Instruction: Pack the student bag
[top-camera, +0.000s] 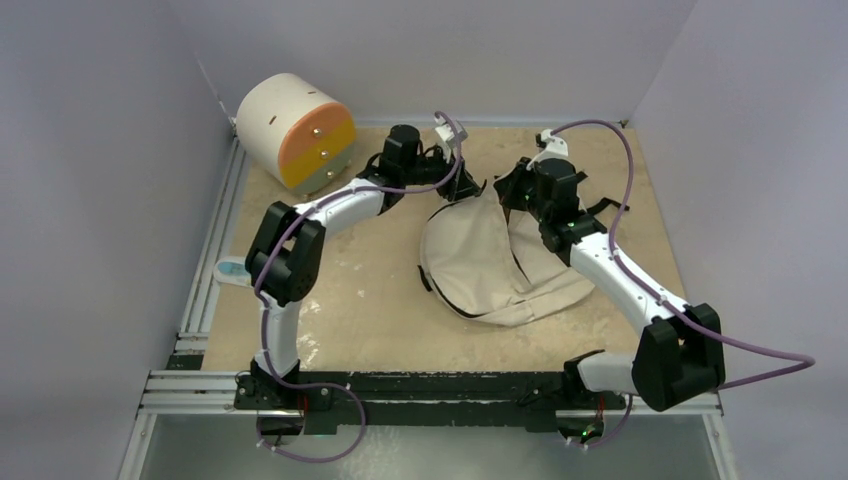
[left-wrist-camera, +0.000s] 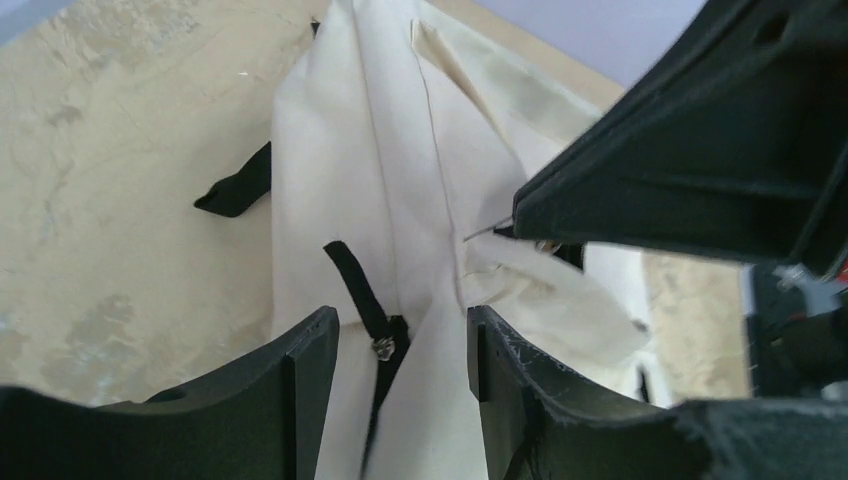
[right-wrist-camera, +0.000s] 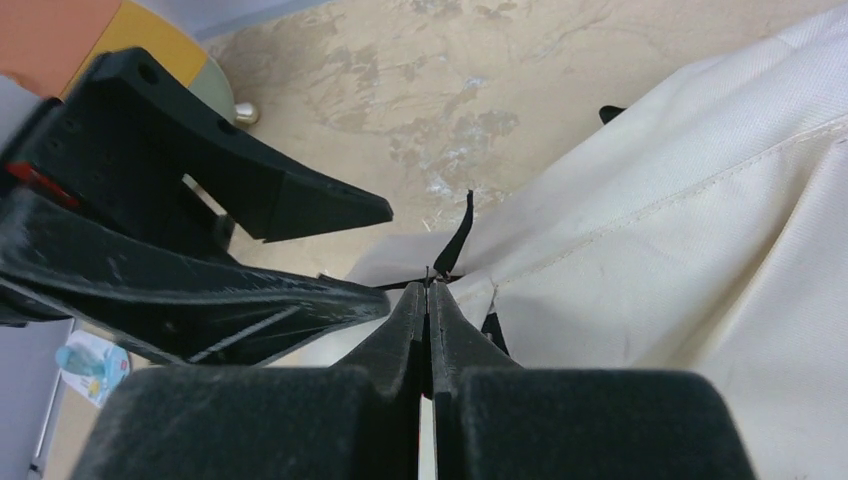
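Observation:
The cream fabric bag (top-camera: 470, 255) lies on the table, its black zipper running along the edge. My left gripper (top-camera: 466, 188) is part open at the bag's far top edge. In the left wrist view, a black tab with a metal slider (left-wrist-camera: 385, 347) shows between and beyond the two fingers, with a gap on either side. My right gripper is shut at the cloth edge by the zipper; whether anything thin is pinched there cannot be made out. The left fingers (right-wrist-camera: 335, 205) stand apart close beside it.
A cream drum-shaped box (top-camera: 275, 120) with a coloured striped front stands at the back left. A small white and blue item (top-camera: 232, 270) lies at the left table edge. Black straps (top-camera: 608, 205) stick out at the bag's right. The table's left-middle is clear.

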